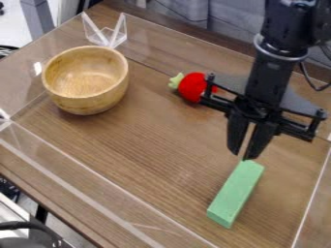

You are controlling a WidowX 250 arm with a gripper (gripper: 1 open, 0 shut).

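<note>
The black gripper (243, 136) hangs over the right half of the wooden table, with two thin fingers pointing down just above a light green rectangular block (234, 194), which lies at an angle near the front right. The fingers look apart, with nothing visible between them. A red object (192, 85), partly behind the arm, lies farther back at the centre.
A wooden bowl (83, 76) sits at the back left, with a small clear plastic stand (104, 31) behind it. The front left and middle of the table (110, 174) are clear.
</note>
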